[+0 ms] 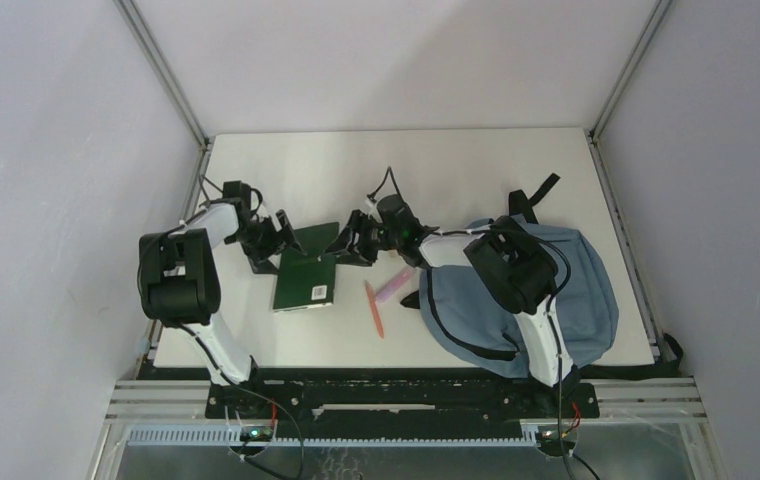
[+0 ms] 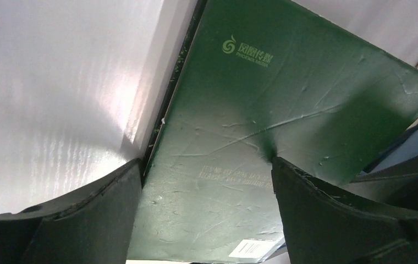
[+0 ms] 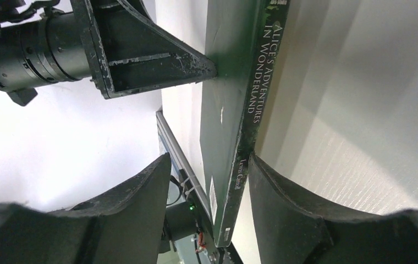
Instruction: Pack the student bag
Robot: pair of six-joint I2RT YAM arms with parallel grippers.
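Note:
A green book (image 1: 305,277), its spine lettered Alice's Adventures in Wonderland, is held slightly turned above the white table between both grippers. My left gripper is part open at the book's left side: one fingertip is by the left edge, the other over the cover (image 2: 218,115). My right gripper is at the spine (image 3: 259,82), fingers apart, the spine between them and close to the right-hand fingertip. Whether either grips firmly does not show. The blue bag (image 1: 581,290) lies at the right of the table, partly under my right arm.
An orange pen-like stick (image 1: 374,310) and a pink stick (image 1: 394,286) lie between the book and the bag. Black straps (image 1: 533,199) stick out behind the bag. Free table stretches along the back.

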